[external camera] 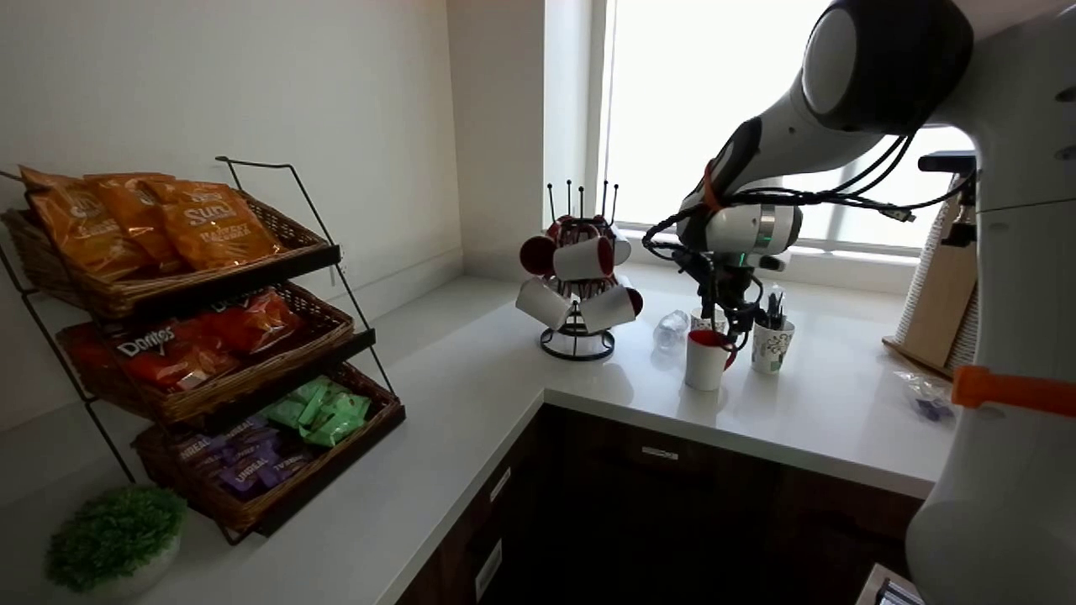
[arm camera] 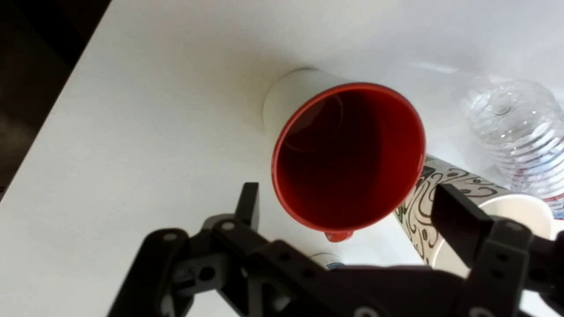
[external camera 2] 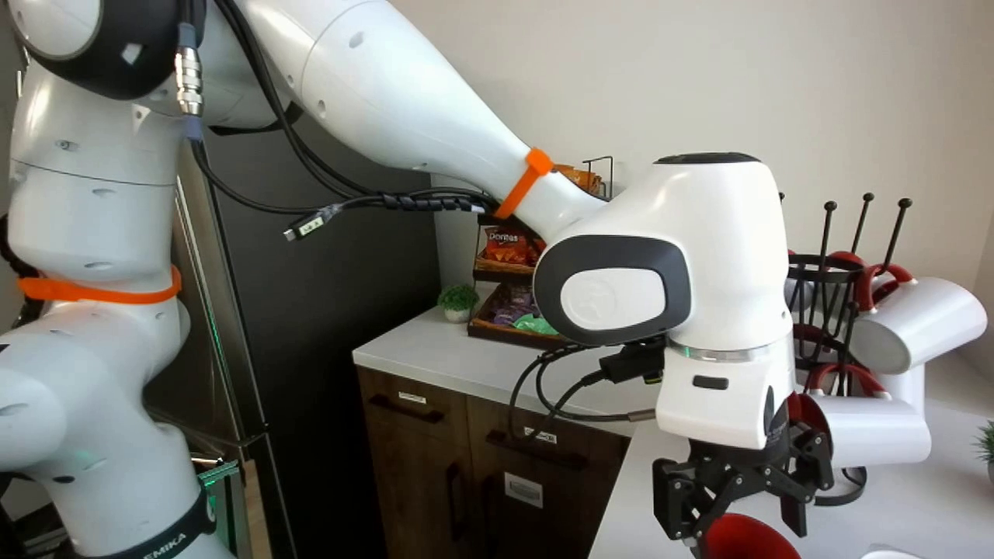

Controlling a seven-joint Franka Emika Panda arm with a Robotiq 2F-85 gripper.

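Note:
A white mug with a red inside [arm camera: 349, 153] stands upright on the counter, its red handle [arm camera: 339, 236] pointing toward my gripper in the wrist view. My gripper is open, its fingers spread wide with nothing held between them. One finger [arm camera: 246, 206] is over bare counter left of the mug; the other overlaps the patterned paper cup [arm camera: 423, 222] on the right. In exterior view 1 the gripper [external camera: 728, 328] hangs down close by the mug [external camera: 704, 363] at rim height. Whether a finger touches the mug, I cannot tell.
A clear plastic bottle [arm camera: 518, 132] lies beside the paper cup. Another patterned cup with dark utensils [external camera: 772, 348] stands right of the mug. A rack hung with mugs [external camera: 580, 338] is to the left. Bare counter [external camera: 837, 413] stretches along the front right.

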